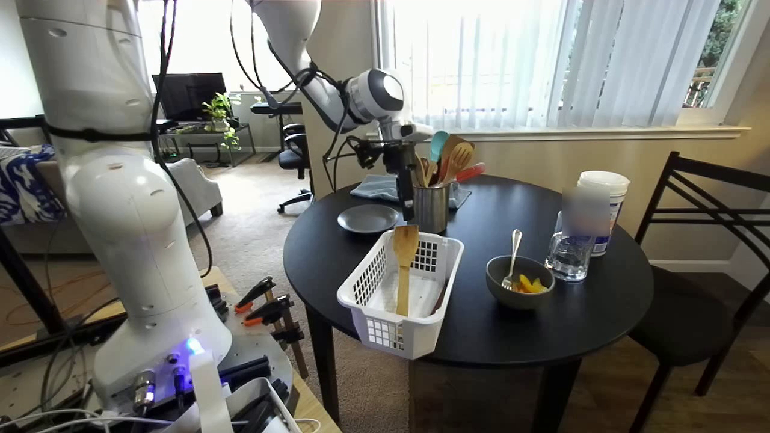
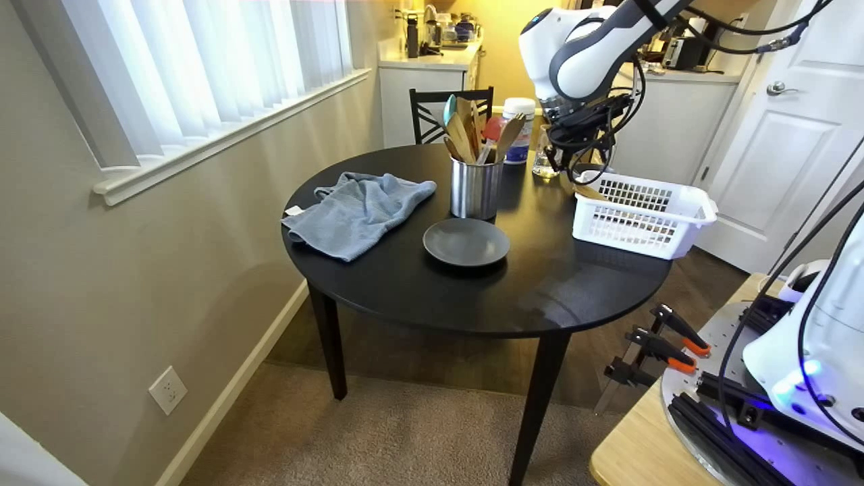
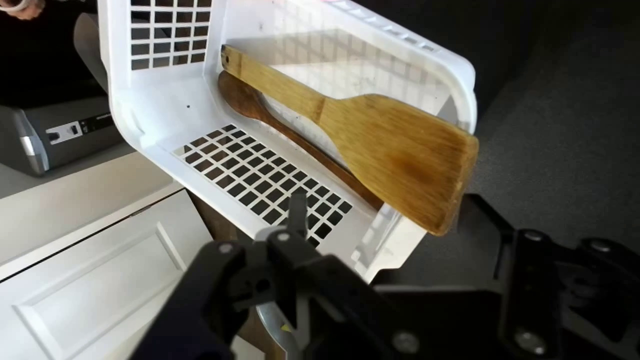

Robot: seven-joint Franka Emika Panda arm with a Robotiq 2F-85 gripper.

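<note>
A wooden spatula (image 3: 402,156) leans inside the white basket (image 1: 399,328), its broad blade sticking out over the rim nearest the steel pot. Under it in the wrist view, a darker wooden spoon (image 3: 288,129) lies in the basket. My gripper is open, its fingers spread apart with nothing held. In exterior view 1 its fingertips (image 1: 408,211) hang just above the spatula blade, not visibly touching it. Cables and the arm hide most of the gripper in exterior view 2.
Close behind the gripper stands a steel pot (image 1: 431,209) full of utensils. Nearby are a grey plate (image 2: 466,242) and a blue cloth (image 2: 356,212). A bowl (image 1: 516,296) with a fork, a glass mug (image 1: 568,260) and a white tub (image 1: 610,186) occupy the right side.
</note>
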